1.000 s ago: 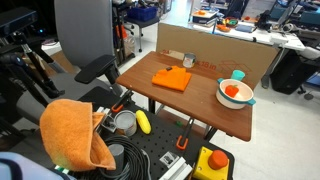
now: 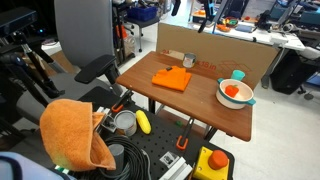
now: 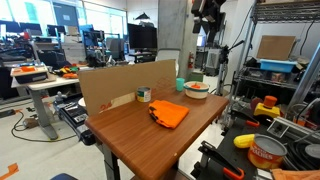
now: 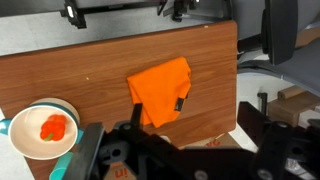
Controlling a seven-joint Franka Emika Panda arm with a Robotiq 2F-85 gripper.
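An orange cloth [image 2: 172, 78] lies flat on the wooden table [image 2: 190, 98], with a small dark item [image 4: 179, 104] at its edge in the wrist view. A white pot with teal handles [image 2: 235, 93] stands at the table's right side and has an orange-red thing [image 4: 53, 128] inside. Behind the pot is a teal cup [image 2: 237, 75]. High above the table, my gripper points down, its dark fingers spread wide on either side of the cloth in the wrist view. Nothing shows between them. In the second exterior view the arm's end [image 3: 207, 18] hangs well above the pot.
A metal can [image 2: 189, 60] stands near the brown upright panel [image 2: 225, 53] along the table's back. A grey chair arm [image 2: 88, 72] is close to the left edge. Bare wood lies between cloth and pot.
Dark parts of my gripper now show at the top edge of the first exterior view, where none showed before. The cloth, pot, cup and can have not moved.
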